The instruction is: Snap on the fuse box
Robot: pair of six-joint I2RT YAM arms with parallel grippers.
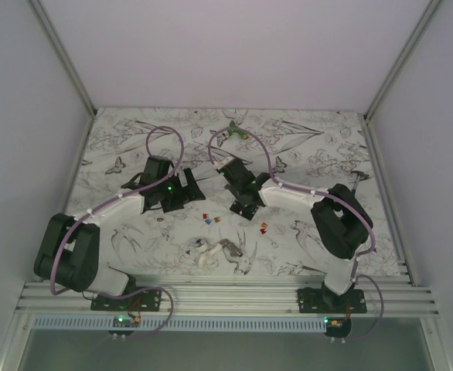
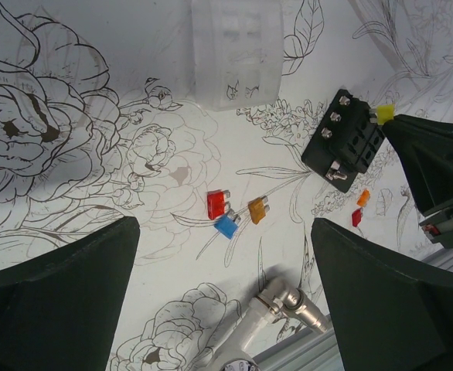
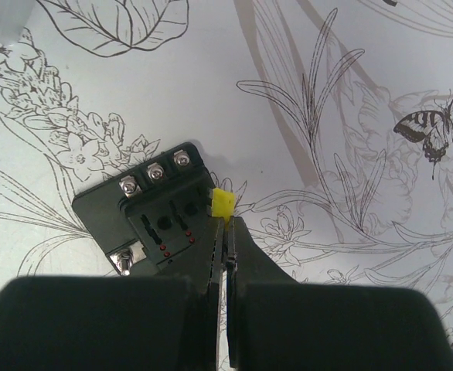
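Observation:
The black fuse box lies on the patterned table, also seen in the left wrist view (image 2: pixel 319 154). My right gripper is shut over its right side, with a yellow fuse (image 3: pixel 223 202) held at its fingertips. My left gripper stands open, left of the box, above the table with nothing between its fingers.
Red (image 2: pixel 216 203), blue (image 2: pixel 226 226) and orange (image 2: pixel 257 210) fuses lie loose left of the box, more to its front right. A translucent container (image 2: pixel 238 50) sits behind. A metal fitting (image 2: pixel 288 301) lies near the front edge.

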